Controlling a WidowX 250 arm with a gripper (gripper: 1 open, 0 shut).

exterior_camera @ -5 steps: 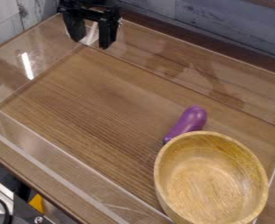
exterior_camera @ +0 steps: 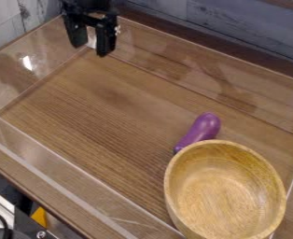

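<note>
My black gripper (exterior_camera: 91,37) hangs at the top left of the wooden table, open, with its two dark fingers pointing down. A purple eggplant (exterior_camera: 199,132) lies at the right middle of the table, well away from the gripper. A large yellow wooden bowl (exterior_camera: 224,196) stands at the bottom right, just in front of the eggplant.
The middle and left of the table (exterior_camera: 99,121) are bare, with a clear edge strip along the left. Grey walls run behind the back edge. Some dark items and a yellow piece sit below the table's lower left edge.
My gripper has shifted slightly and turned a little at the top left. The eggplant and bowl have not moved.
</note>
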